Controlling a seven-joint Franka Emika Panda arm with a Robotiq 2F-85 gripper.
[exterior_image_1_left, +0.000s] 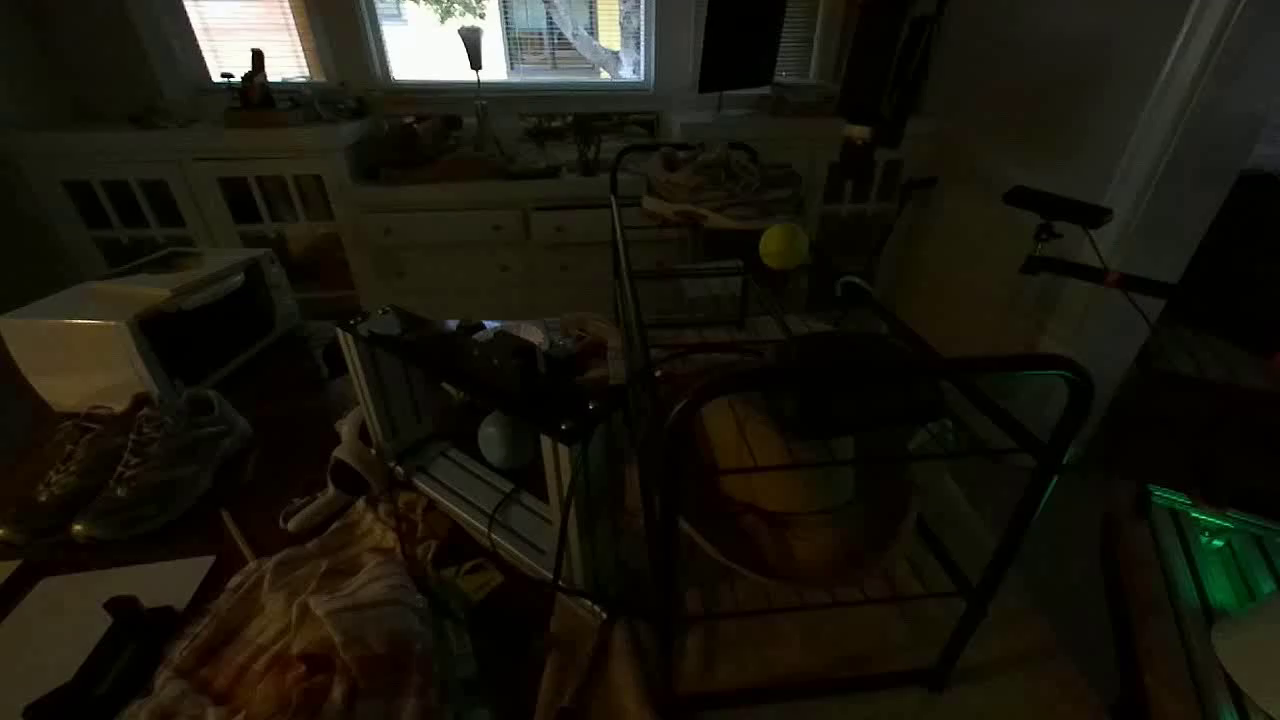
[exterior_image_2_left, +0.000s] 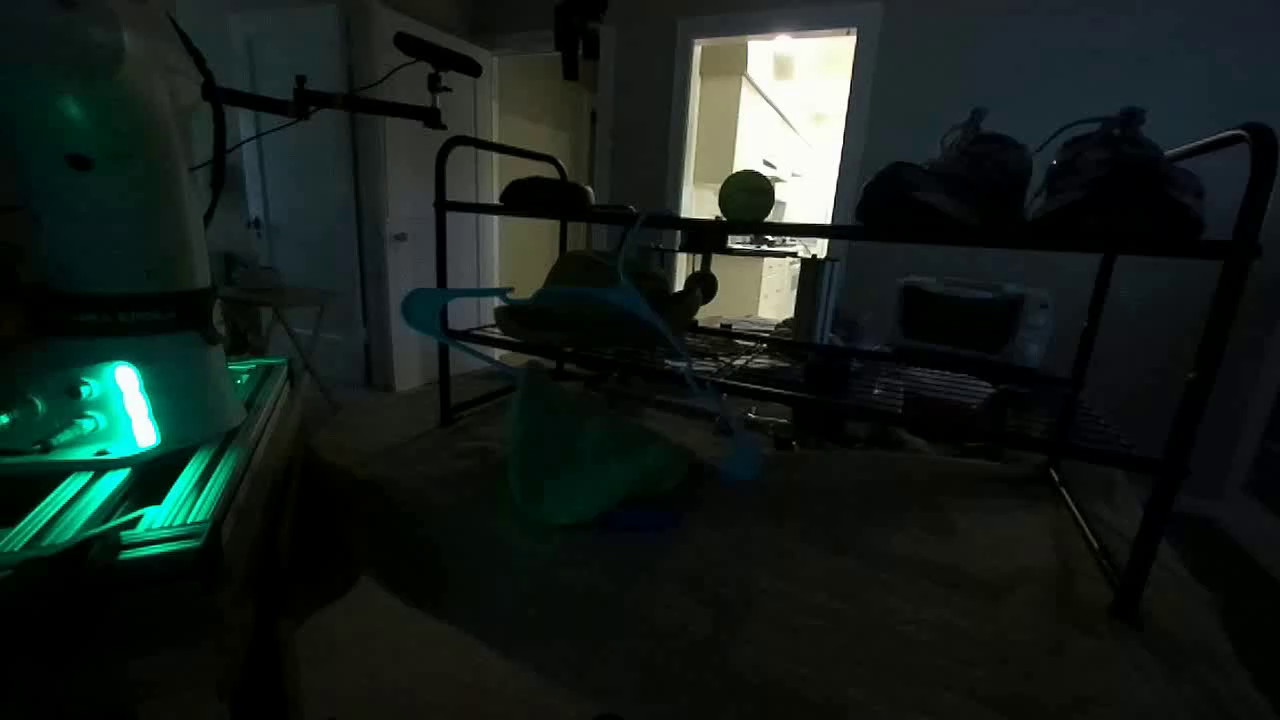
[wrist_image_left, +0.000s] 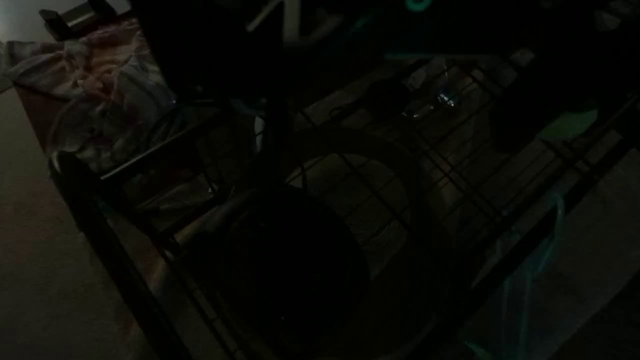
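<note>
The scene is very dark. What looks like my gripper (exterior_image_2_left: 576, 58) hangs at the top edge of exterior view 2, above the black metal rack (exterior_image_2_left: 828, 229). Its fingers stand open, and no object shows held there. A yellow-green ball (exterior_image_1_left: 783, 246) rests on the rack's top shelf, apart from the gripper. It also shows as the round ball (exterior_image_2_left: 746, 196) in front of the lit doorway. A dark rounded item (exterior_image_2_left: 546, 194) lies on the same shelf, toward the arm; the wrist view looks down on a black round shape (wrist_image_left: 300, 264). The fingers are lost in shadow there.
Shoes (exterior_image_2_left: 960, 180) occupy the top shelf's far end. A pale blue hanger (exterior_image_2_left: 456, 294) and a green item (exterior_image_2_left: 576, 450) hang at the rack's side. Crumpled cloth (wrist_image_left: 99, 90) lies beyond the rack. The arm's base (exterior_image_2_left: 132, 384) glows green.
</note>
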